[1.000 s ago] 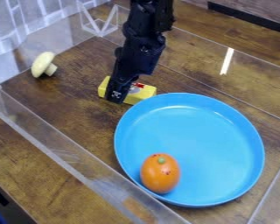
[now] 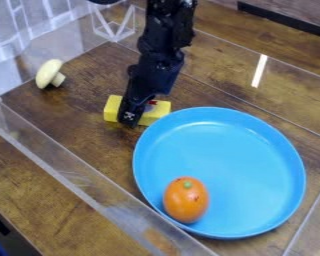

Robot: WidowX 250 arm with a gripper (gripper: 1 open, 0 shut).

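My black gripper (image 2: 132, 103) reaches down from the top of the view onto a yellow block (image 2: 153, 114), just behind and left of a large blue plate (image 2: 236, 155). Its fingers overlap the block; whether they are closed on it I cannot tell. An orange fruit (image 2: 186, 198) lies on the front part of the plate.
A pale mushroom-shaped object (image 2: 49, 73) lies at the upper left on the wooden table (image 2: 63, 150). A clear plastic edge runs along the lower left. The table is free at the upper right.
The gripper and the yellow block have shifted slightly left and toward the viewer. The plate and fruit appear slightly shifted in the view.
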